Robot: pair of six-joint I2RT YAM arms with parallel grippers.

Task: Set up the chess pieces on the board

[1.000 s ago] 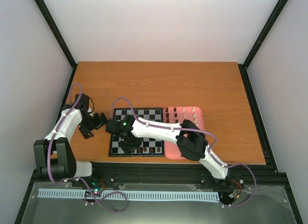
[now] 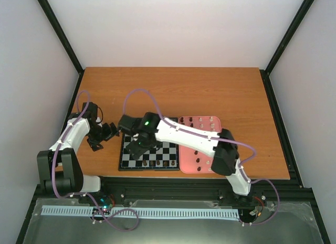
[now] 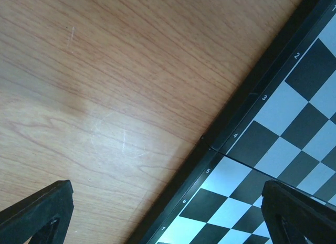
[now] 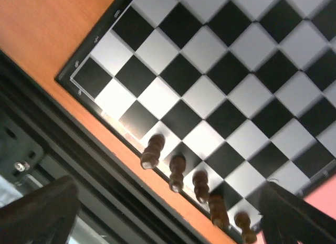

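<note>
The chessboard point(image 2: 122, 157) lies flat at the table's front. Along its near edge stands a row of several brown pieces, with the leftmost brown piece point(image 4: 152, 151) upright on a white square. Squares to the left of that piece are bare in the right wrist view. Above the board hangs my right gripper, its fingers wide apart and empty. My left gripper is open too, over bare wood beside the board's left border, holding nothing. Part of the board is hidden under the right arm in the top view.
On the board's right sits a pink tray point(image 2: 187, 164) with dark and pale pieces standing in it; the right arm point(image 2: 186, 135) crosses over it. Behind the board, the wooden table point(image 2: 173, 92) is clear. A dark frame rail runs along the table's front.
My right gripper has risen away from the leftmost brown piece. That piece stays standing on its square. The left arm is nearly still.
</note>
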